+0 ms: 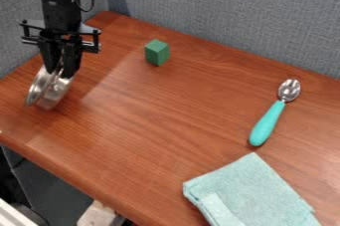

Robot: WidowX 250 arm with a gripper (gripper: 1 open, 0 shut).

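Note:
My black gripper hangs at the left of the wooden table, fingers pointing down over a silver metal pot or bowl that is tilted on its side near the left edge. The fingertips meet the upper part of the metal object; whether they are closed on it is unclear at this size.
A green block sits at the back. A spoon with a turquoise handle lies on the right, and a folded light-blue cloth at the front right. The middle of the table is clear.

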